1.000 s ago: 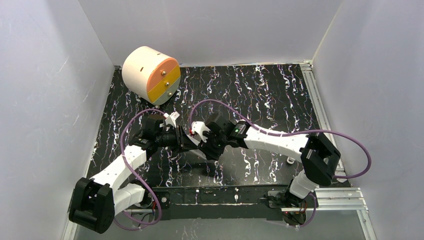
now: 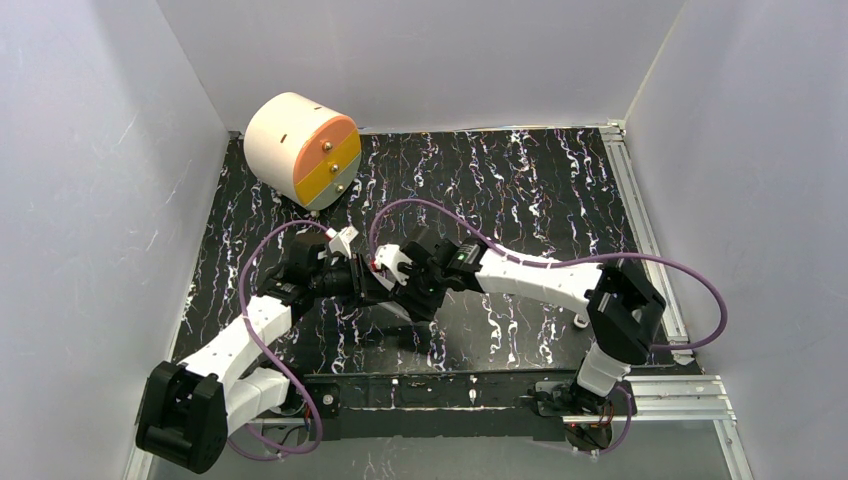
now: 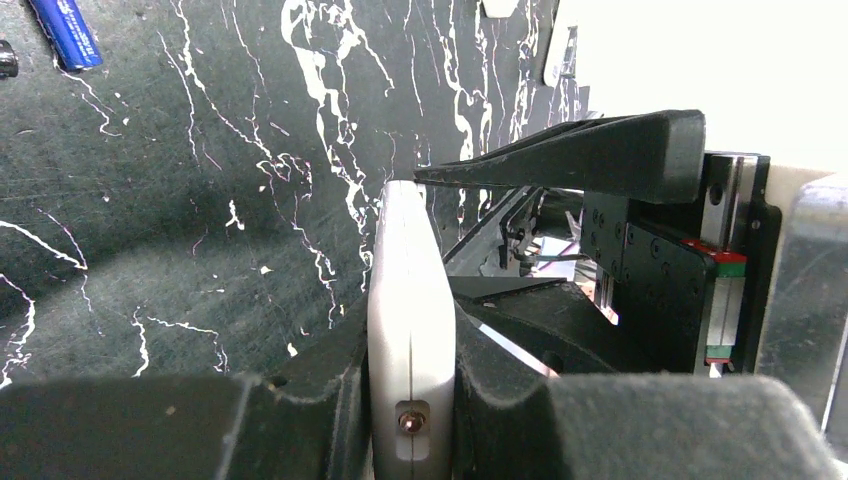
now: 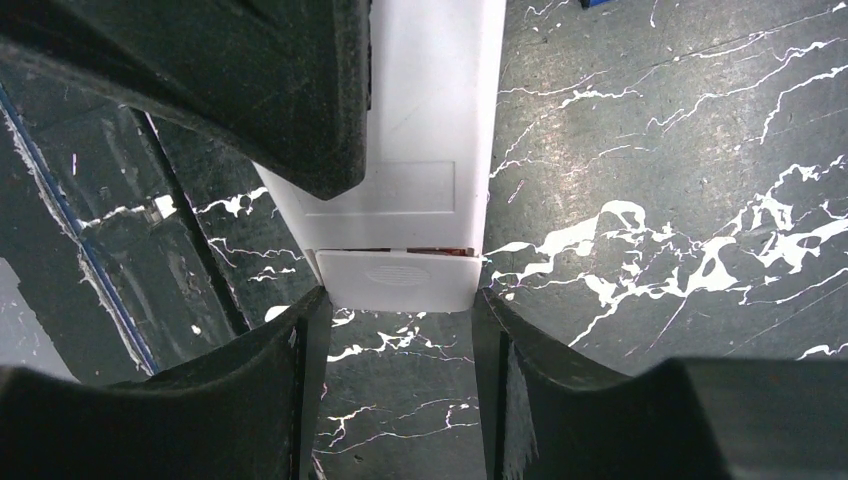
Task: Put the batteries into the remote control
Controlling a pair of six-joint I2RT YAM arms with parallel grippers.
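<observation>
The white remote (image 3: pixel 410 300) is held off the tabletop between both grippers, near the table's front centre. My left gripper is shut on it. In the right wrist view, my right gripper is shut on the battery cover (image 4: pixel 395 280) at the end of the remote (image 4: pixel 420 120), with a thin dark, reddish gap along the cover's edge. A blue battery (image 3: pixel 65 30) lies on the marble table at the upper left of the left wrist view, beside a small dark cylinder (image 3: pixel 6 60), partly cut off.
A round drawer cabinet (image 2: pixel 290 150) with coloured drawers stands at the back left. The marble table (image 2: pixel 500 180) is clear at the back right. Grey walls enclose the sides and back; purple cables loop over both arms.
The right arm has shifted slightly toward the left and its cable has moved with it. The left arm looks nearly unchanged.
</observation>
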